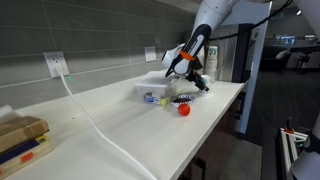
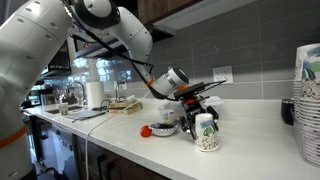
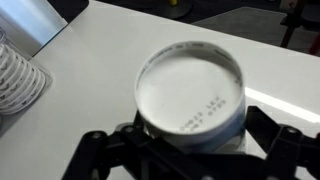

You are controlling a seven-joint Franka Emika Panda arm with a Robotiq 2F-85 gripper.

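A white patterned cup stands on the white counter near its end. From above, its flat round white face with small print fills the middle of the wrist view. My gripper is open, with one dark finger to the left of the cup and the other to its right. In exterior view 2 the gripper is down around the cup, which stays upright on the counter. Whether the pads touch its sides I cannot tell.
A tall stack of white patterned cups rises close by. On the other side of the arm are a dark bowl, a red round object and a white box. Most of the counter is clear.
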